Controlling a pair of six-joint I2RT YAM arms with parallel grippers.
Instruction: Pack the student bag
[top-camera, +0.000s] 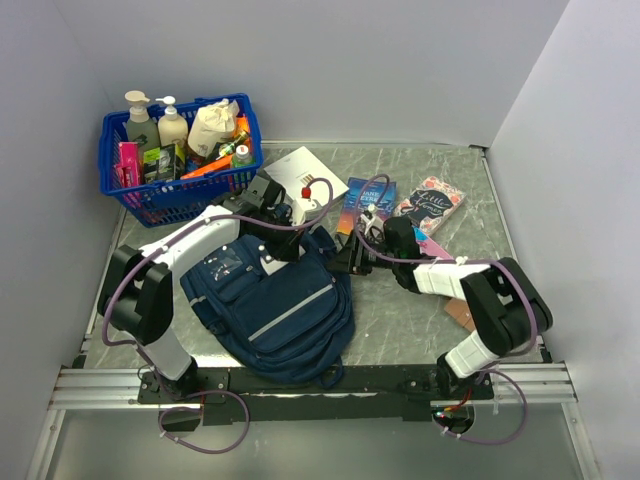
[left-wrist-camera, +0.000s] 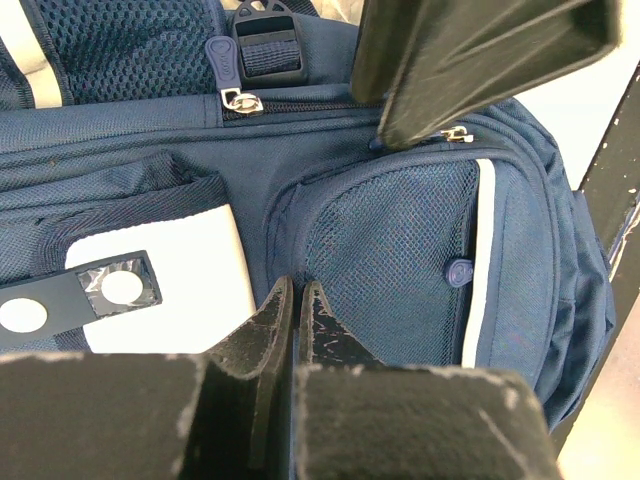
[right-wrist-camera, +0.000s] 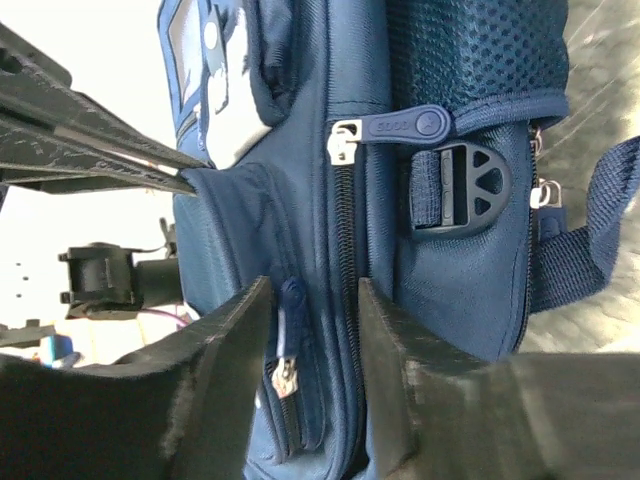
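Note:
The navy backpack lies on the grey table, with pockets, white strips and zippers showing. My left gripper is shut on the backpack's fabric beside a mesh pocket. My right gripper is over the bag's right part at a zipper, its fingers apart around a small blue zipper pull; whether it touches the pull is unclear. Another zipper pull lies above it. In the left wrist view the dark right gripper reaches over the bag's top zipper.
A blue basket of bottles and packets stands at back left. A white book, a blue book, a floral book and a brown item lie behind and right of the bag. Bare table shows at front right.

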